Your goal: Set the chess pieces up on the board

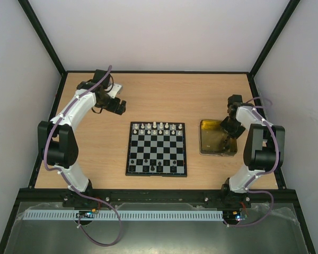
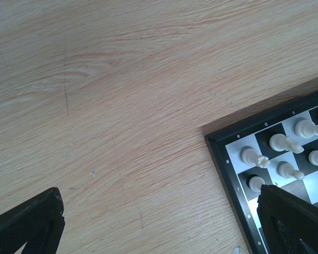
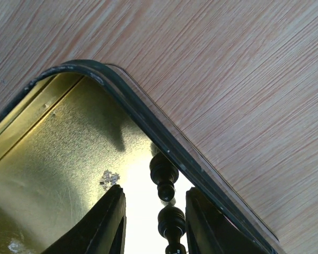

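Observation:
The chessboard (image 1: 156,148) carries rows of white pieces at the back and several black pieces near the front. A gold tray (image 1: 206,140) stands right of it; in the right wrist view two black pieces (image 3: 164,174) lie along its rim, one beyond the other. My right gripper is over them inside the tray, its fingers apart, the lower piece between them in view; I cannot tell if they touch it. My left gripper stands open over bare table left of the board, in the top view at upper left (image 1: 121,110).
The wooden table (image 1: 164,95) is clear behind the board and between board and left arm. The tray's raised rim (image 3: 143,121) runs close by the right fingers. A dark frame edges the table.

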